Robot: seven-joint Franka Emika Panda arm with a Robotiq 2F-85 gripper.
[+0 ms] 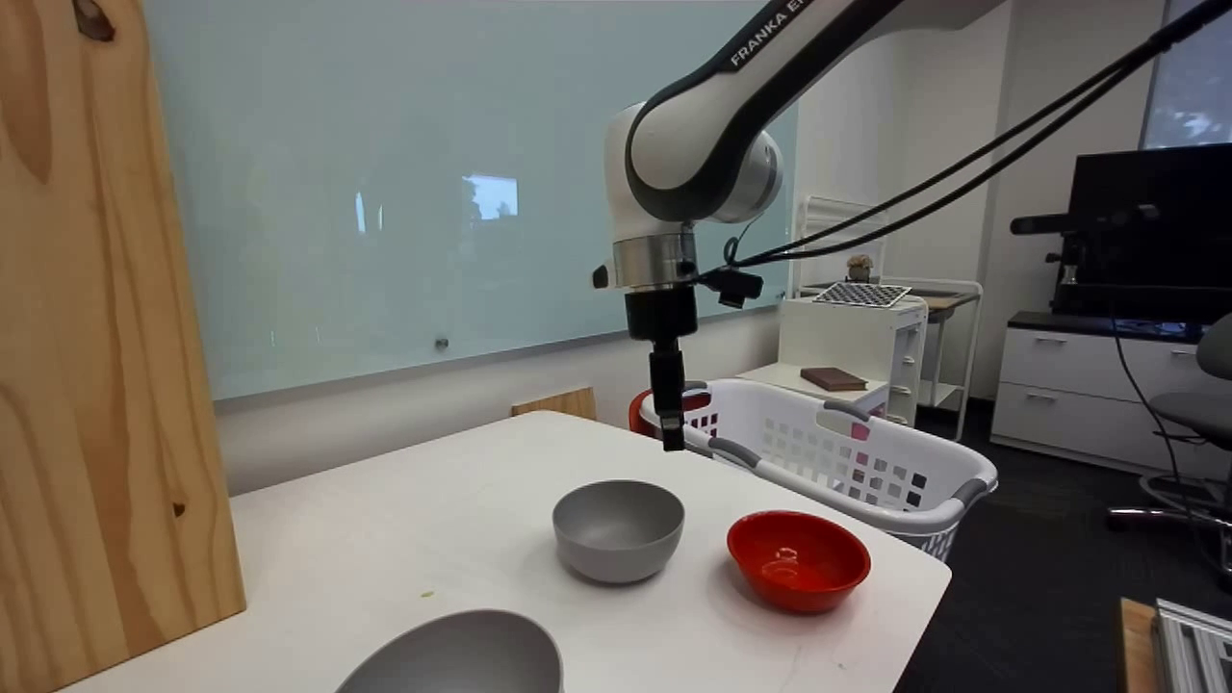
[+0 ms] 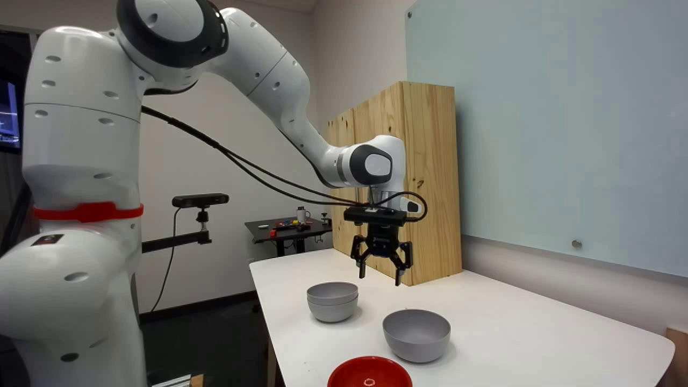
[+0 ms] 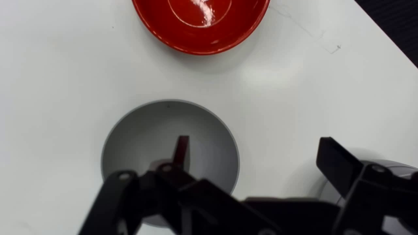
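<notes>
My gripper [image 2: 380,277] hangs open above the white table, its fingers spread and nothing between them. Below it in the wrist view is a single grey bowl [image 3: 207,145], with one finger [image 3: 181,150] appearing over its inside. The same bowl [image 1: 618,531] stands in the middle of the table in exterior view 1. A red bowl [image 1: 797,560] rests beside it, toward the table's right edge. Two nested grey bowls [image 2: 332,303] form a stack in exterior view 2; in the wrist view the stack is partly hidden by the other finger [image 3: 337,164].
A tall wooden cabinet [image 2: 429,187] stands at one end of the table [image 2: 535,329]. Beyond the opposite edge is a white laundry basket [image 1: 808,445]. The tabletop along the glass board [image 1: 404,219] is bare.
</notes>
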